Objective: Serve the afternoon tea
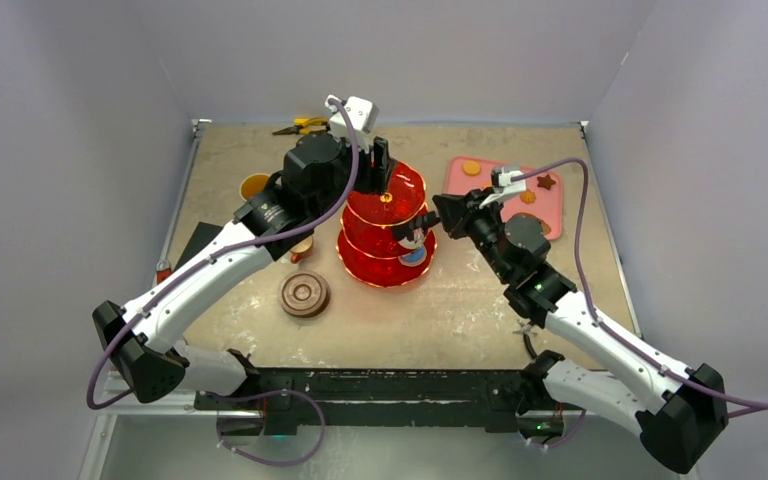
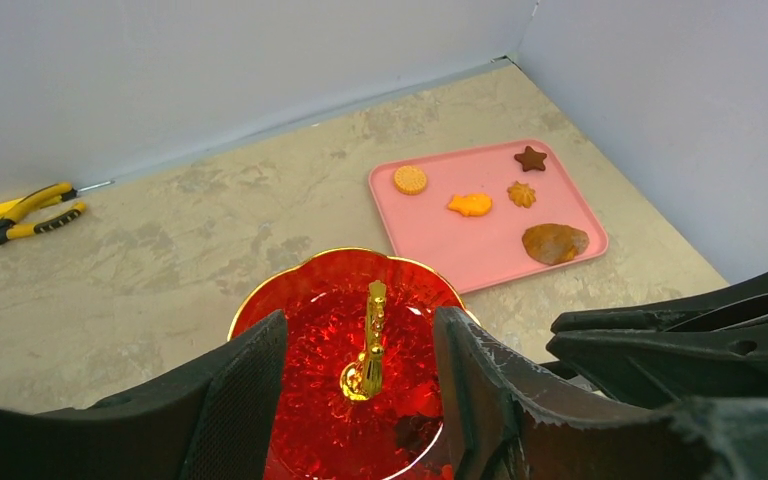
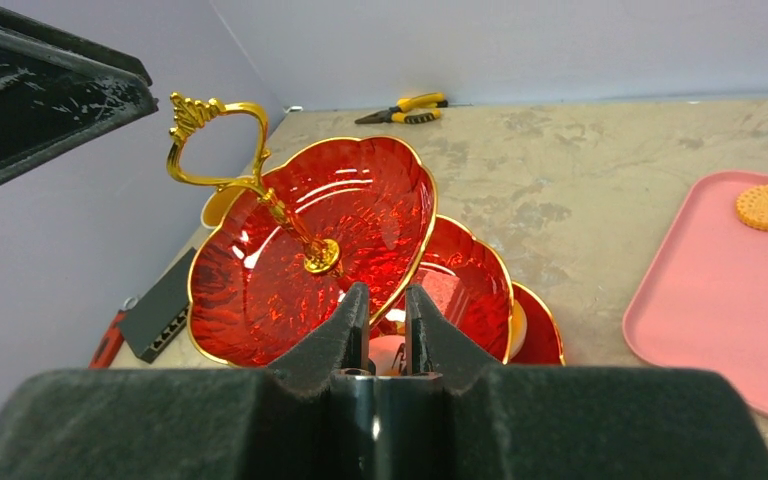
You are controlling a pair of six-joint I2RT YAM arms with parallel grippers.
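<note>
A red three-tier stand with gold rims stands mid-table; its top plate (image 1: 388,200) and gold handle (image 3: 222,115) show clearly. My left gripper is open at the stand's top, the handle appearing between its fingers in the left wrist view. Whether it surrounds the handle, I cannot tell. My right gripper reaches low at the stand's right side, by the middle plate (image 1: 368,235). A pale pinkish piece (image 3: 387,353) shows between its narrowly spaced fingers, partly hidden. A pink block (image 3: 443,296) lies on the middle tier, and a blue-white piece (image 1: 414,256) lies on the bottom plate.
A pink tray (image 2: 440,235) with several biscuits lies at the right back. Pliers (image 1: 303,126) lie at the back left. At the left stand a yellow cup (image 1: 253,186), a smaller cup (image 1: 302,248) and a brown round lid (image 1: 304,293). The front right is mostly clear.
</note>
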